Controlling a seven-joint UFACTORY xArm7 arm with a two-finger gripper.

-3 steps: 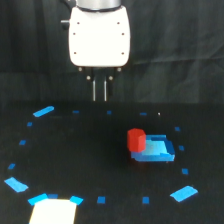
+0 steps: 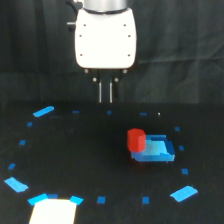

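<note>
My gripper hangs in the air at the upper middle, its two thin fingers pointing down and apart, with nothing between them. Lower down and to the right of it, a red block stands at the left end of a small blue tray. The block covers part of the tray's left side, and I cannot tell whether it rests inside or in front of the rim. A clear gap separates the fingers from the block.
Blue tape strips and small blue squares mark the black table. A pale object lies at the front left edge. Most of the table's middle and left is bare, and a dark curtain hangs behind.
My gripper has shifted a little to the right and slightly lower in the view. The red block and the blue tray have stayed in place.
</note>
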